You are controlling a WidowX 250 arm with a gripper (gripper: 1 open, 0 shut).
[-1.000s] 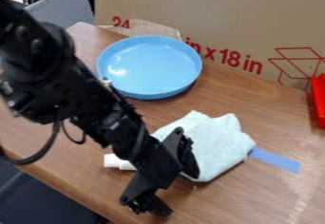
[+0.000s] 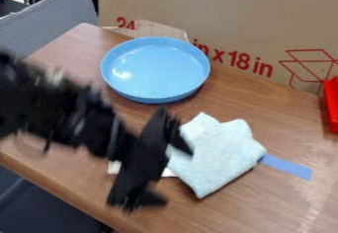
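Observation:
The black gripper (image 2: 152,163) reaches in from the left over the front middle of the wooden table, blurred, its open fingers beside the left part of a folded light blue cloth (image 2: 219,156). Part of a white object (image 2: 115,167) shows behind the gripper at the cloth's left; the rest is hidden. Whether the fingers touch the cloth cannot be told.
A blue plate (image 2: 154,67) sits at the back left. A strip of blue tape (image 2: 288,167) lies right of the cloth. A red container (image 2: 330,104) is at the right edge, before a cardboard box (image 2: 224,15). The front right is clear.
The arm has moved upward and left from the cloth's front, and its body now sits farther left in view. The cloth's front edge has shifted a little forward.

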